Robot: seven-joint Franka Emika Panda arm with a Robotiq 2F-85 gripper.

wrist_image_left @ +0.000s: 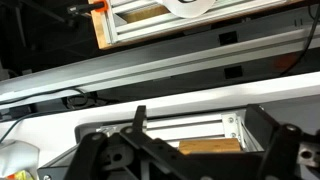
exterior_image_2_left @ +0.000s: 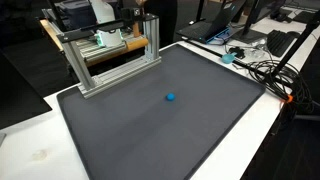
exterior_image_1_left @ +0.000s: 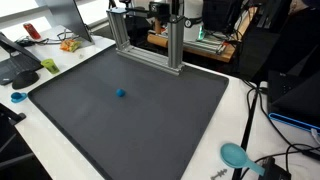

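In the wrist view my gripper stands open, its two dark fingers (wrist_image_left: 139, 118) wide apart at the lower edge. The gap between them shows no held object; beneath lie a pale metal rail and a brown wood-coloured strip (wrist_image_left: 210, 145). A small blue object (exterior_image_1_left: 120, 92) rests alone on the dark grey mat (exterior_image_1_left: 120, 135), and the second exterior view shows the same blue object (exterior_image_2_left: 170, 97) well away from the metal frame. Only cluttered dark parts appear near that frame in the exterior views, too small to make out the fingers.
An aluminium frame (exterior_image_2_left: 120, 76) stands at one edge of the mat, with the workspace's open shelving behind it. A teal round item (exterior_image_1_left: 235, 155) and black cables lie beside the mat. Most of the mat is bare.
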